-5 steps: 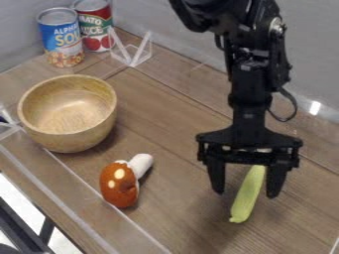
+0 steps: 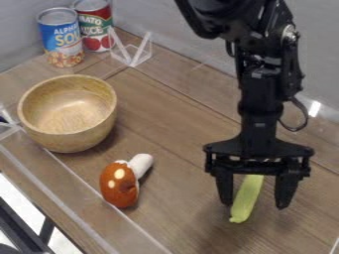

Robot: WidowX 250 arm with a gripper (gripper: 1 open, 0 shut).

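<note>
My black gripper (image 2: 255,190) is open at the right of the table, its two fingers pointing down on either side of a long pale green object (image 2: 244,206), which lies on the wood beneath it and is partly hidden by it. An orange toy mushroom (image 2: 119,185) with white spots and a white stem lies to the left. A tan wooden bowl (image 2: 67,114) sits at the left, behind the mushroom.
An Alpha soup can (image 2: 61,40) and a red can (image 2: 94,27) stand at the back left corner, by clear strips of material. The middle of the wooden table (image 2: 166,134) is bare.
My gripper has moved a little to the right and down, so its fingers now sit lower around the green object. The other things stay put.
</note>
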